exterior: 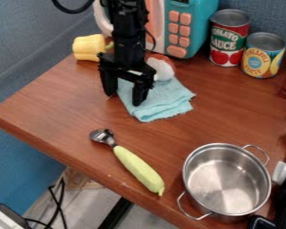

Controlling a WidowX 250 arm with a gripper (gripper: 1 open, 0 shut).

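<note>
My black gripper (124,87) hangs low over a light blue cloth (167,101) at the upper middle of the camera view, its fingers pointing down at the cloth's left part. Whether it holds any of the cloth is hard to tell. A white item (160,67), partly hidden by the arm, lies behind the cloth.
Behind stand a teal toy microwave (181,27), a yellow object (88,47), a tomato sauce can (228,40) and another can (263,58). In front lie a scoop (104,137) and a steel pot (227,179). The table's left part is clear.
</note>
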